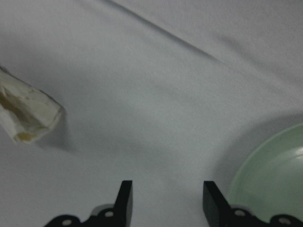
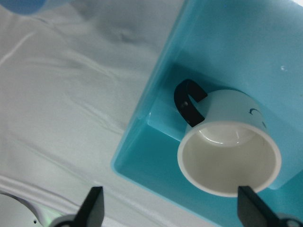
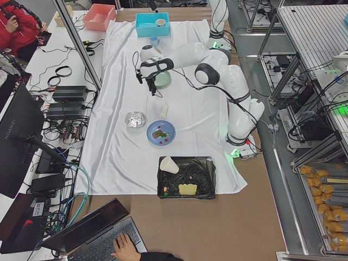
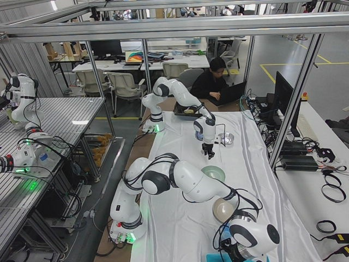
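My left gripper hangs over the white cloth, open and empty, between a crumpled stained wrapper (image 1: pixel 28 109) and a green plate (image 1: pixel 270 179). My right gripper is open above a blue bin (image 2: pixel 222 47); inside it a white mug (image 2: pixel 227 104) with a black handle stands upright, below and between the fingers in the wrist view. A blue cup (image 2: pixel 28 4) stands beside the bin.
A blue plate (image 3: pixel 152 138) with food scraps, a foil dish (image 3: pixel 135 119), a cream bowl (image 4: pixel 222 210) and a black lined tray (image 3: pixel 201 182) with a cup in it share the cloth.
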